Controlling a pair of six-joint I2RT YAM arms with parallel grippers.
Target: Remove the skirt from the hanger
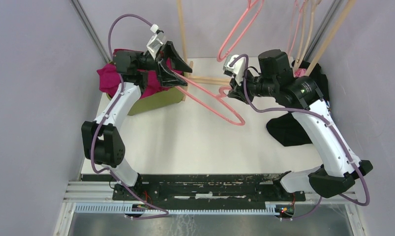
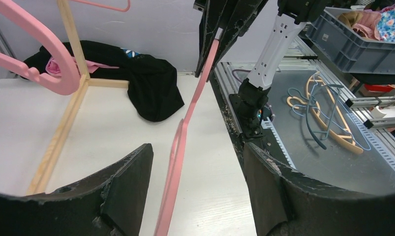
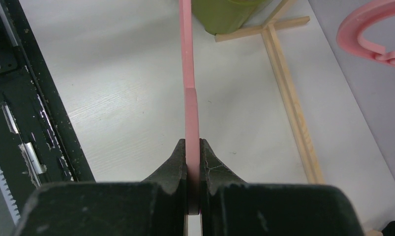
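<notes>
A pink hanger hangs between my arms with no garment visible on it; it also runs through the left wrist view and down the middle of the right wrist view. My right gripper is shut on it. My left gripper stands open, the hanger passing between or just beyond its fingers. Magenta cloth, partly behind the left arm, lies in a green bin.
Wooden rack posts stand at the back, with more pink hangers above. Black cloth lies at right. The white board's front middle is clear.
</notes>
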